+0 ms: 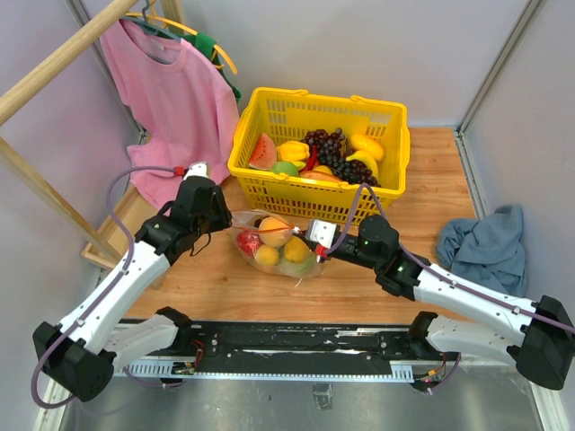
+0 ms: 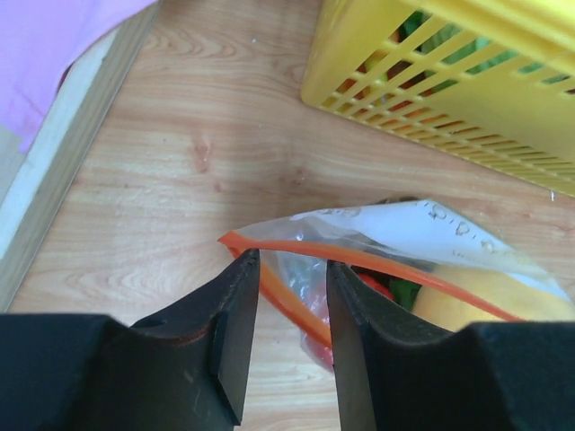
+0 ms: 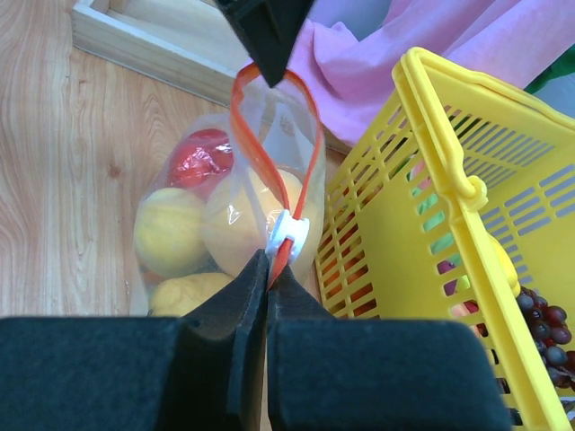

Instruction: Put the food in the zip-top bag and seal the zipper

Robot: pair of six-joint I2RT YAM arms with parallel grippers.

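The clear zip top bag point(image 1: 269, 260) lies on the table with several round foods inside, among them a yellow one point(image 3: 171, 231) and a red one point(image 3: 201, 158). Its orange zipper rim point(image 2: 377, 262) still gapes. My left gripper is partly open at the bag's left corner; in its wrist view the rim runs across the gap between its fingertips, unclamped. At the other end, my right gripper is shut on the rim, just below the white zipper slider point(image 3: 287, 232). The lower side of the bag is partly hidden by the right fingers.
Behind the bag stands a yellow basket point(image 1: 314, 193) of toy food, close to its far side. A pink shirt point(image 1: 171, 99) hangs at the left over a wooden rack base. A blue-grey cloth point(image 1: 485, 251) lies at the right. The table front is clear.
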